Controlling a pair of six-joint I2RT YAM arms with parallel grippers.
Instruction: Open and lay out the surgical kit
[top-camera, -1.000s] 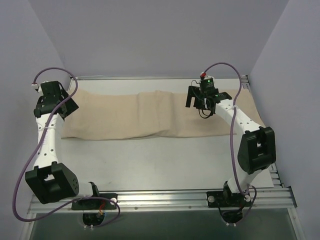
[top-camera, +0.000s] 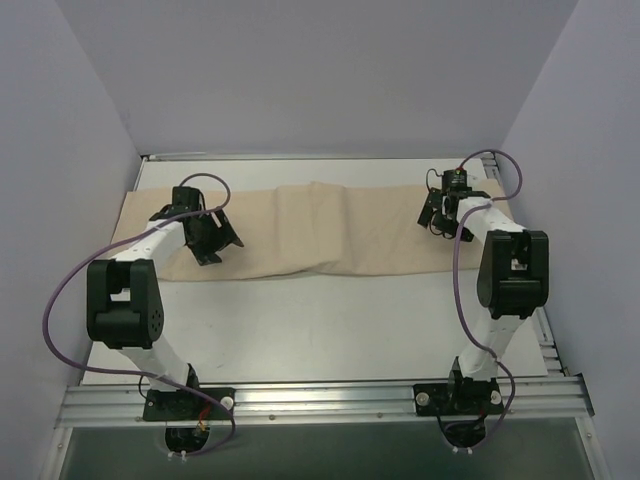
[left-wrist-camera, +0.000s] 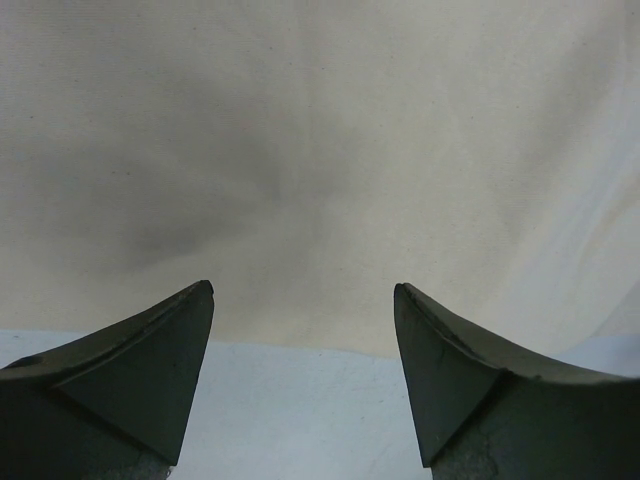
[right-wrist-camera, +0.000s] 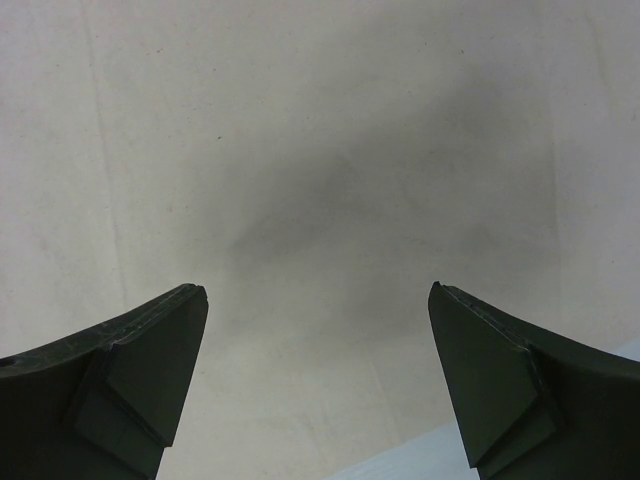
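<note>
A beige cloth (top-camera: 384, 230) lies spread wide across the table, with a raised, folded band in its middle. My left gripper (top-camera: 226, 232) is above the cloth's left part; in the left wrist view its fingertips (left-wrist-camera: 202, 300) stand wide apart over plain cloth near an edge. My right gripper (top-camera: 432, 218) is over the cloth's right part; in the right wrist view its open fingertips (right-wrist-camera: 190, 305) frame bare cloth, with nothing between them. No instruments are visible on the cloth.
The white table (top-camera: 330, 330) is bare in front of the cloth and along a strip behind it. Grey walls (top-camera: 80, 100) stand at the back and both sides, close to the arms.
My left gripper has moved right and toward the front from the far left, over the cloth. My right gripper has moved right. The cloth looks largely unchanged.
</note>
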